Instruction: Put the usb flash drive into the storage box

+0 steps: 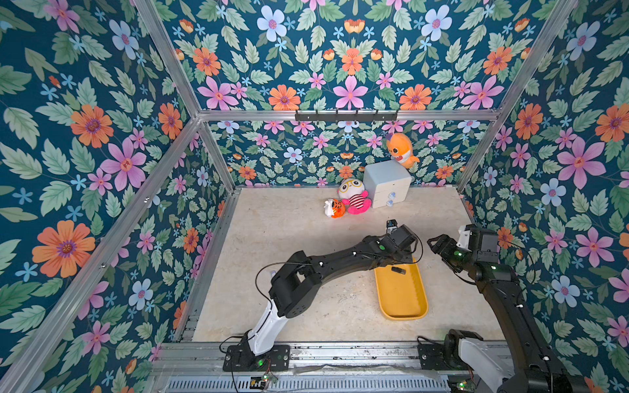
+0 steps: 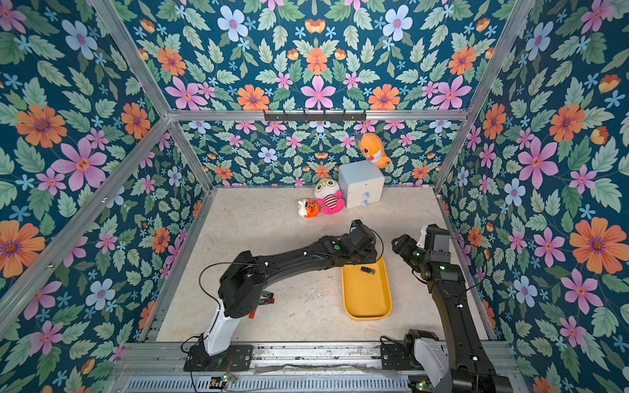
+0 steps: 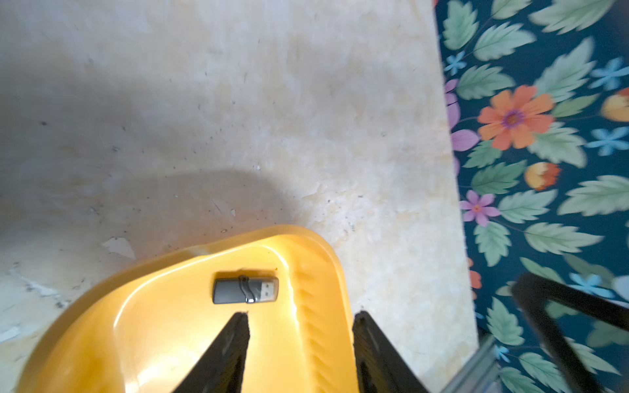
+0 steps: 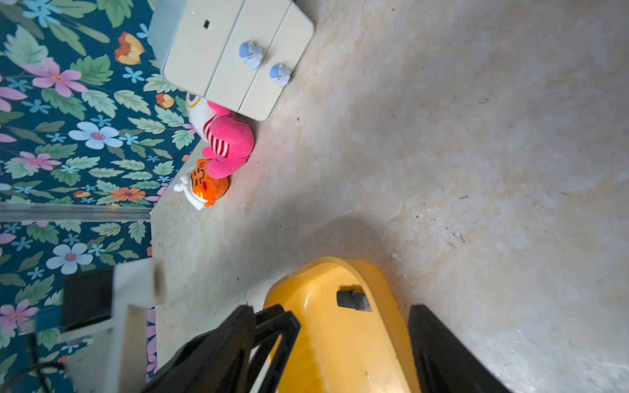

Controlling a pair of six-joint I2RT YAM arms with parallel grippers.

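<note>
The black USB flash drive [image 3: 230, 290], with a silver plug end, lies flat on the floor of the yellow storage box [image 1: 403, 314], close to its far end wall. Over that end hangs my left gripper, its fingers spread apart with nothing between them. In the top right view the drive [image 2: 368, 270] shows just beside the left arm's tip. The right wrist view has the drive [image 4: 353, 300] partly behind the box rim. My right gripper is open and empty, held to the right of the box above the table.
A white drawer cabinet [image 1: 386, 183] stands at the back, with an orange plush [image 1: 401, 150] on top and a pink plush [image 1: 353, 196] and small tiger plush [image 1: 334, 208] beside it. Red and dark items [image 2: 265, 300] lie near the left arm's base. The table's left side is mostly clear.
</note>
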